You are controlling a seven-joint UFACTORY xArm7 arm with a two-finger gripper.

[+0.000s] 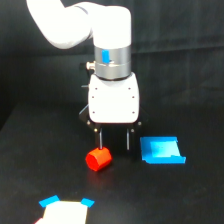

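Note:
A red cylinder-like object (98,159) lies on the dark surface, its paler orange round end turned toward the camera. The white arm's gripper (113,146) points down above and slightly right of it. Its thin dark fingers stand well apart, and nothing shows between them. No gap appears to separate the left fingertip from the red object's top edge. To the right, a bright blue square (162,149) lies flat with a darker blue edging.
A pale sheet or block (65,212) with blue tape (48,202) at its corners is cut off by the bottom edge. Dark, bare surface surrounds these things, and a black curtain (185,60) hangs behind.

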